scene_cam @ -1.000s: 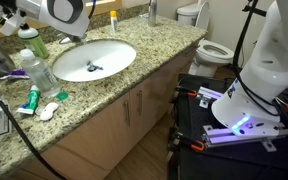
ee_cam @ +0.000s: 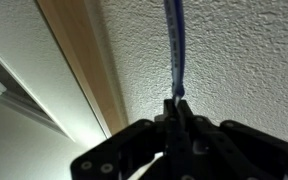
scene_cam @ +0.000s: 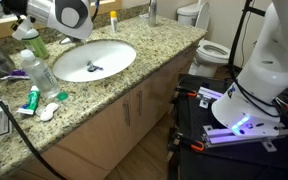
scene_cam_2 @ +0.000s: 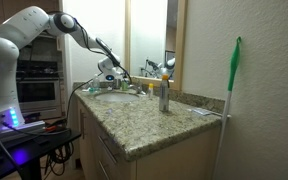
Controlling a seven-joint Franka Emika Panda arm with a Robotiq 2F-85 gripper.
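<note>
In the wrist view, a long, narrow blue thing (ee_cam: 176, 40) rises from between the dark fingers of my gripper, which is shut on it. What the blue thing is cannot be made out. Behind it is a speckled pale surface. In exterior view 1, my white arm (scene_cam: 72, 14) reaches in at the top left, over the counter behind the sink; the gripper is not clear there. Across the room in exterior view 2, the arm (scene_cam_2: 100, 55) curves down near the mirror, too small to show the fingers.
The oval sink (scene_cam: 96, 60) is set into the speckled counter (scene_cam: 149, 50). A clear bottle (scene_cam: 41, 74), a green-and-white tube (scene_cam: 30, 100) and a white round item (scene_cam: 52, 107) stand or lie left of it. A grey bottle (scene_cam_2: 164, 96) is at the counter's near end.
In exterior view 1, the white arm has shifted slightly to the right above the counter. The sink and the things on the counter look unmoved.
</note>
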